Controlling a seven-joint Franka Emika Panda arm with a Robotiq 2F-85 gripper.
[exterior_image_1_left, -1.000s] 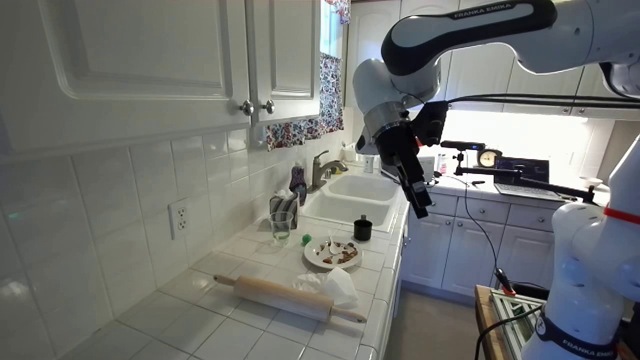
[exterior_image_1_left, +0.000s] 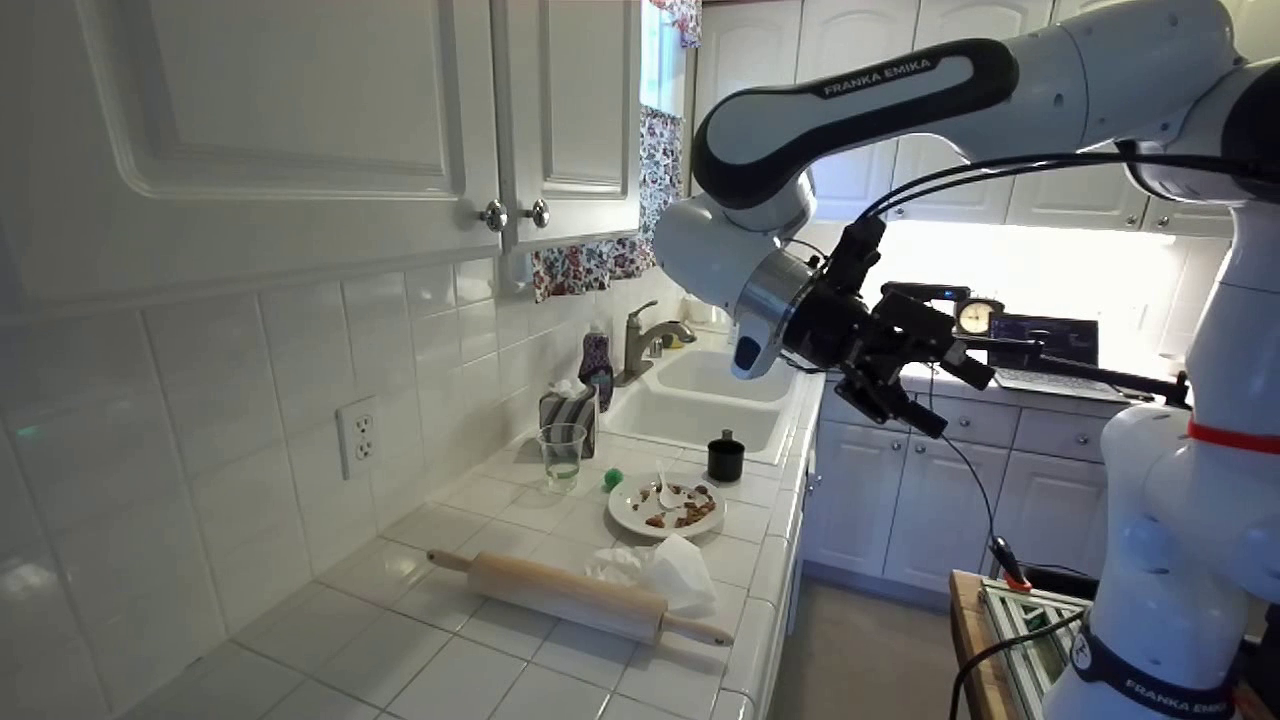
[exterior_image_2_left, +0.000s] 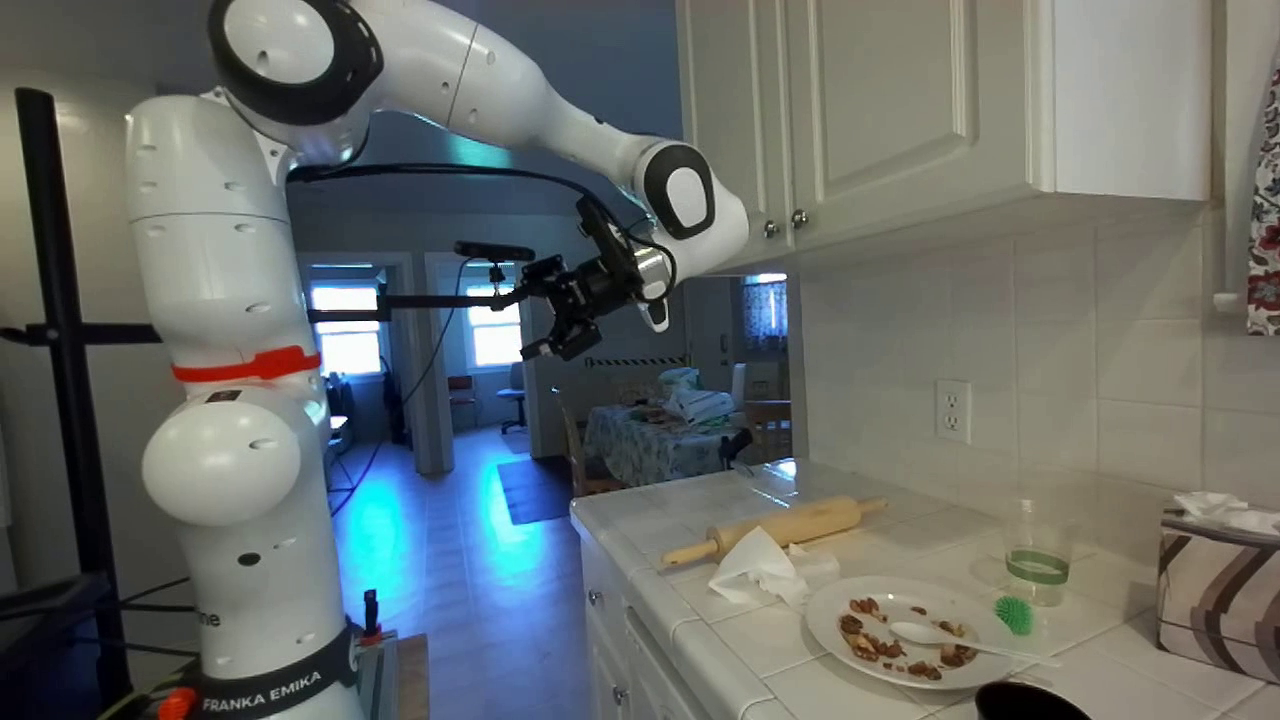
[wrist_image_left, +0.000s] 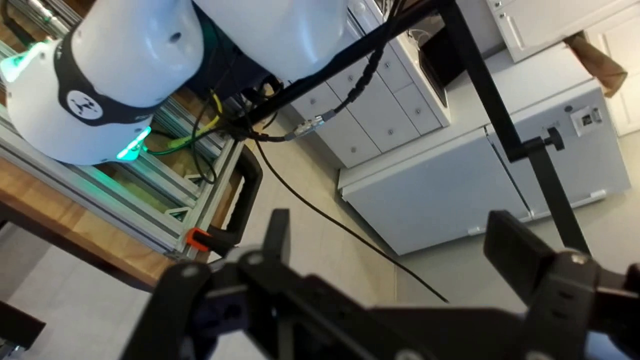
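My gripper (exterior_image_1_left: 954, 396) hangs in the air off the counter's front edge, tilted back toward my own base. In the wrist view its fingers (wrist_image_left: 519, 255) stand wide apart, open, with my own base, its cart, floor and cabinets visible beyond. On the counter, a white plate (exterior_image_2_left: 828, 624) carries brown food bits and a white spoon (exterior_image_2_left: 942, 636). Crumpled white tissue (exterior_image_1_left: 680, 576) lies between the plate and a wooden rolling pin (exterior_image_1_left: 564, 590). Behind the plate are a green spiky ball (exterior_image_2_left: 1014, 614) and a clear cup (exterior_image_2_left: 1036, 564). A small black pot (exterior_image_1_left: 725, 460) stands near the sink.
A striped tissue box (exterior_image_1_left: 570, 422) and a dark bottle (exterior_image_1_left: 596, 368) line the wall by the white sink (exterior_image_1_left: 702, 414). Cabinets (exterior_image_1_left: 576, 114) overhang the counter. A black camera bar (exterior_image_1_left: 1068, 366) crosses near my gripper. Bare tiles (exterior_image_1_left: 348, 654) lie at the near left.
My gripper has swung and rotated from pointing downward to facing back toward my base. The upper arm has shifted left in exterior view 1. The counter items have not moved.
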